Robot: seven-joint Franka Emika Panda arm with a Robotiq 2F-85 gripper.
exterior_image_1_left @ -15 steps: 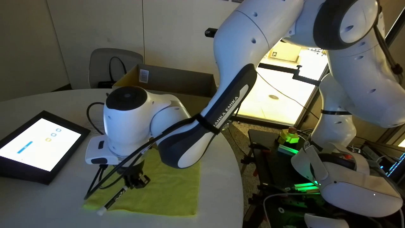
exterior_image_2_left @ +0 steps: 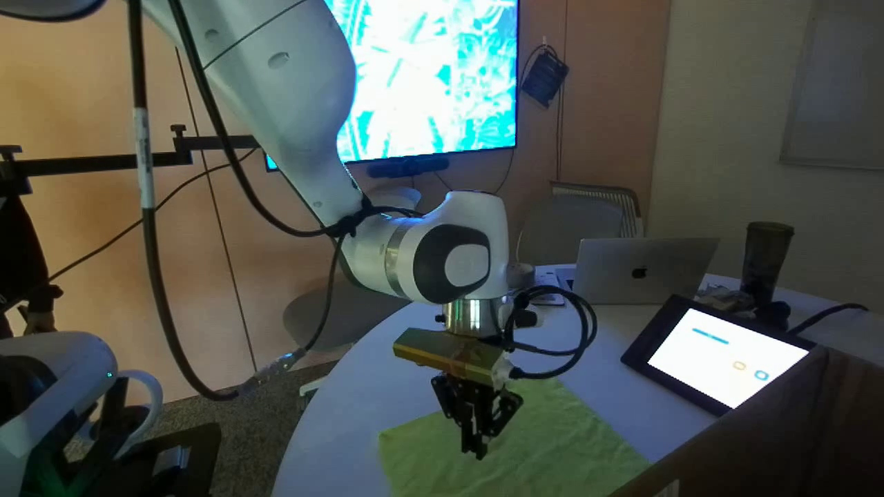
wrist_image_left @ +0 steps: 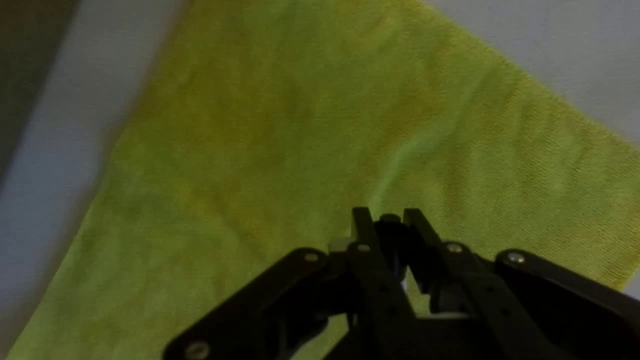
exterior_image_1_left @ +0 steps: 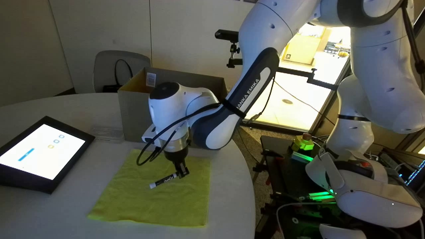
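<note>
A black marker with a white end (exterior_image_1_left: 163,181) is held by one end in my gripper (exterior_image_1_left: 182,173), sticking out to the left over the green cloth (exterior_image_1_left: 159,203). In the wrist view, the marker's dark tip (wrist_image_left: 390,218) shows between the two fingers of my gripper, which are shut on it. The cloth (wrist_image_left: 288,132) lies beneath, flat with slight wrinkles. From the second exterior side the gripper (exterior_image_2_left: 474,451) points down over the cloth (exterior_image_2_left: 547,447), and the marker cannot be made out there. How high the marker is above the cloth is hard to tell.
An open cardboard box (exterior_image_1_left: 133,105) stands behind the arm at the table's far side. To the left sits a tablet (exterior_image_1_left: 43,149) with a lit screen. A laptop (exterior_image_2_left: 642,269) and a dark cup (exterior_image_2_left: 764,261) occupy another part of the table. Bare tabletop (exterior_image_1_left: 231,195) shows right of the cloth.
The arm has moved right and back toward the box, carrying the marker from the cloth's front-left corner to above its middle. The marker has also turned to a flatter angle in view.
</note>
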